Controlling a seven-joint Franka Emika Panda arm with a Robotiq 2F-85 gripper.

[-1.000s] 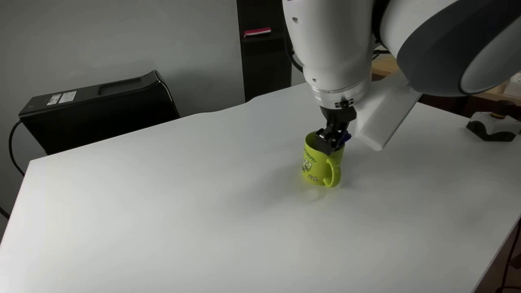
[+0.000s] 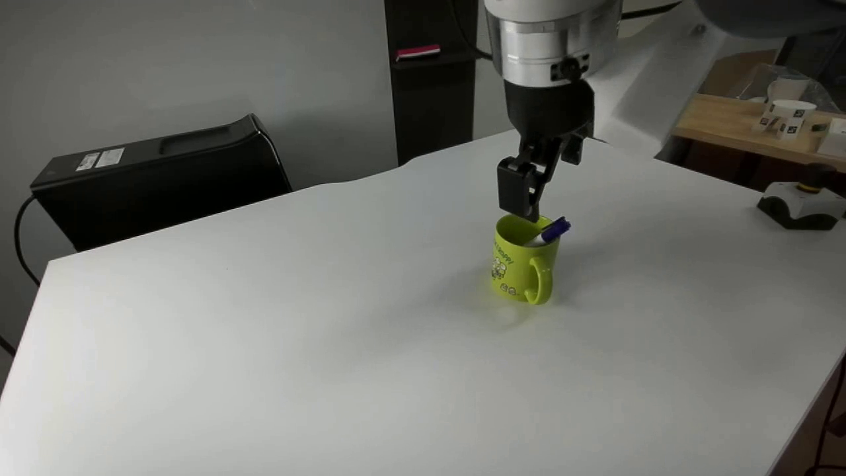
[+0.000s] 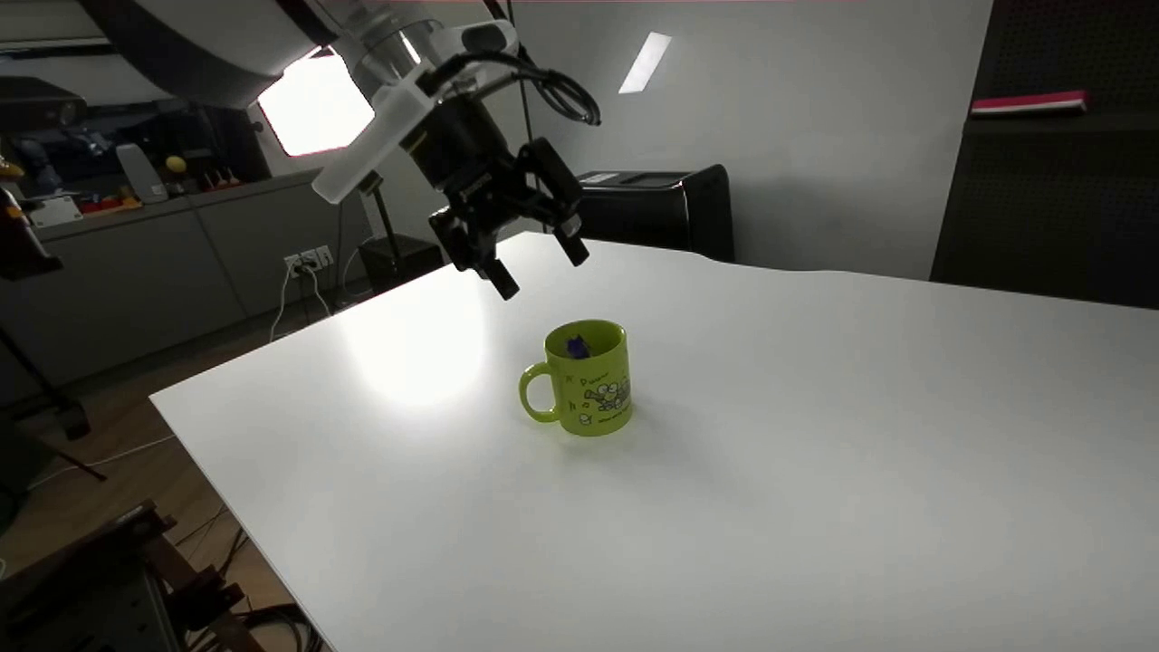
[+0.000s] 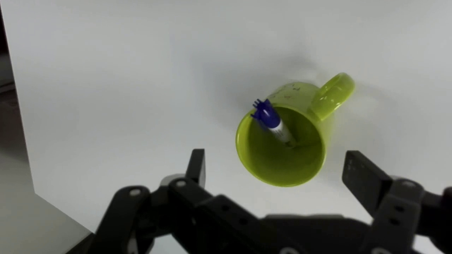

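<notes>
A lime-green mug (image 2: 519, 270) stands upright on the white table, its handle toward the front in the first exterior view. Inside it leans a white marker (image 4: 280, 130) with a purple-blue cap; the cap end rests at the rim, and in the second exterior view only the cap (image 3: 577, 348) shows. My gripper (image 3: 540, 273) hangs above the mug, clear of it. Its two black fingers (image 4: 366, 180) are spread wide in the wrist view, and neither touches mug or marker. The gripper is open and empty.
Bare white table (image 2: 262, 341) surrounds the mug on all sides. Behind the table's back edge stands a black box-shaped machine (image 2: 166, 178). A small white-and-black device with a knob (image 2: 805, 202) sits at the right edge.
My gripper has risen from the mug's rim to well above it, and its fingers now stand apart. The mug and marker appear to be in the same place.
</notes>
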